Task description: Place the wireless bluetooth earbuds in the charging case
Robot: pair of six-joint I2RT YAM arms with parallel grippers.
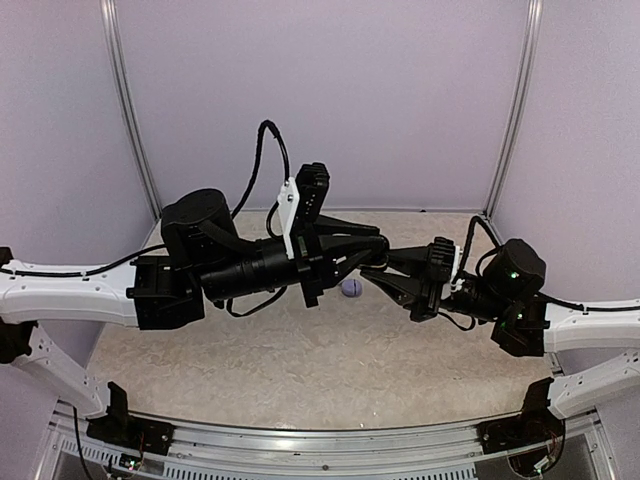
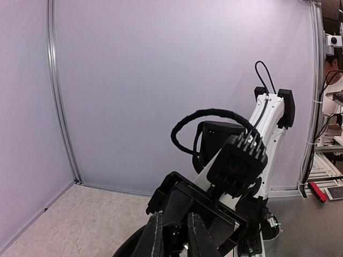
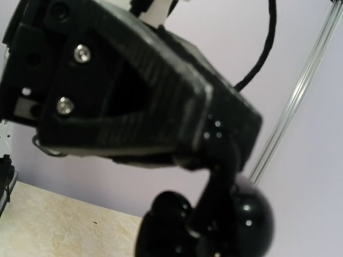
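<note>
The black charging case shows glossy and rounded at the bottom of the right wrist view, its lid raised. My right gripper is shut on it in mid-air; its own fingers are barely visible up close. From the other side, my left gripper reaches in at the case and covers most of it from above. A slim dark stem, apparently a black earbud, runs from the left fingertips down into the case area. Whether it sits in its slot cannot be made out. In the left wrist view, black parts show between the left fingers.
A small purple object lies on the pale tabletop below the grippers. Clear tabletop extends in front of it. The two arms meet nose to nose with almost no gap. Plain walls enclose the workspace.
</note>
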